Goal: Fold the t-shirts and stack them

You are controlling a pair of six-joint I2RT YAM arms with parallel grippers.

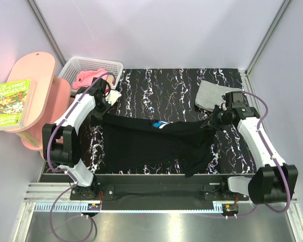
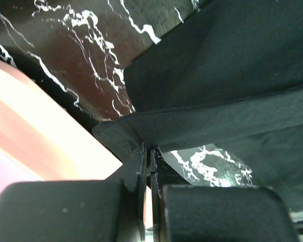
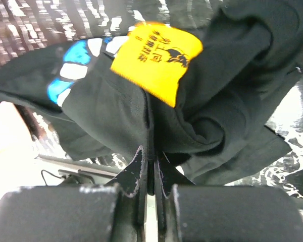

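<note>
A black t-shirt point(image 1: 146, 146) lies spread on the dark marble mat, its upper edge held between both grippers. My left gripper point(image 1: 103, 108) is shut on that edge at the left, seen also in the left wrist view point(image 2: 149, 154). My right gripper point(image 1: 212, 121) is shut on a fold of the cloth at the right. In the right wrist view the bunched shirt point(image 3: 232, 116) shows a yellow print point(image 3: 154, 55) and blue-and-white shapes beside it; the top view shows part of a blue-and-white print near the middle.
A folded grey cloth point(image 1: 214, 93) lies at the back right. A white basket point(image 1: 86, 65) with pink cloth stands at the back left, beside a pink shelf point(image 1: 33, 70) with a book point(image 1: 7, 103). Bare mat point(image 1: 156, 91) shows behind the shirt.
</note>
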